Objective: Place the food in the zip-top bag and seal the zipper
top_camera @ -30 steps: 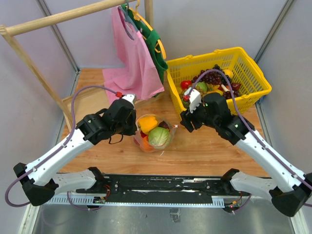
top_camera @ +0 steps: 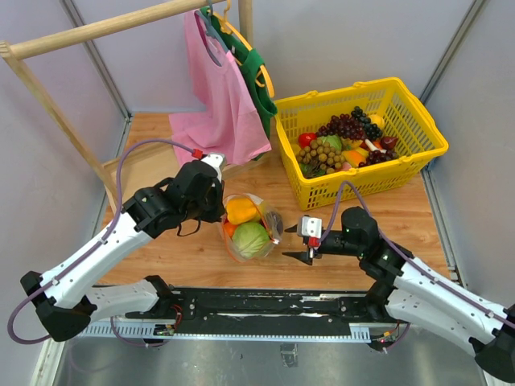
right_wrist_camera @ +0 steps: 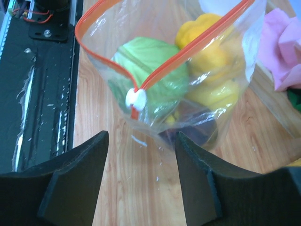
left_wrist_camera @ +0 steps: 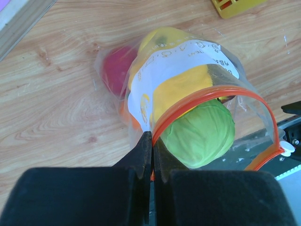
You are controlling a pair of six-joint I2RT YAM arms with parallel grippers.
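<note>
The clear zip top bag [top_camera: 233, 251] with an orange zipper rim stands on the table, its mouth gaping. Inside are a green cabbage [top_camera: 250, 237], yellow food [top_camera: 241, 211] and something orange; a purple item [right_wrist_camera: 200, 128] shows through the wall. My left gripper is shut on the bag's orange rim at one side. The white zipper slider [right_wrist_camera: 136, 99] sits at the rim's opposite corner. Facing that corner, my right gripper stands open, apart from the bag, with nothing between its fingers.
A yellow basket [top_camera: 310, 190] of assorted food stands at the back right. Behind the bag, pink cloth [top_camera: 217, 104] and green cloth hang from a wooden rack [top_camera: 105, 28]. Bare table lies between the right gripper and the basket.
My right gripper has moved from near the basket toward the table's front and slightly left, beside the bag. The bag's mouth has narrowed and its contents have shifted slightly left. The left gripper has hardly moved.
</note>
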